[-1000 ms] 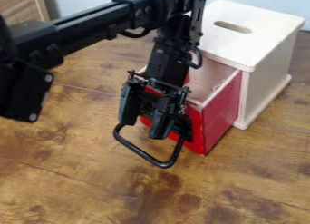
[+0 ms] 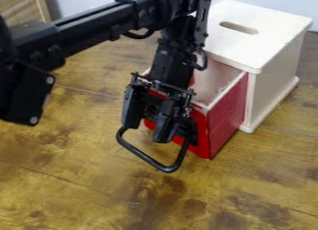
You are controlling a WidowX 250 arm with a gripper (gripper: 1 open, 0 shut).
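My gripper (image 2: 159, 117) hangs in the middle of the camera view, pointing down at the front of a red-fronted box (image 2: 224, 124) with a pale interior. A black loop-shaped part sticks out low in front of it. The gripper covers much of the box's front and left part, and its fingertips are hard to make out, so I cannot tell whether it is open or shut.
A white box with a slot handle (image 2: 276, 57) stands behind and to the right, against the red box. The wooden floor (image 2: 74, 178) is clear to the left and in front. A wooden piece shows at the top left.
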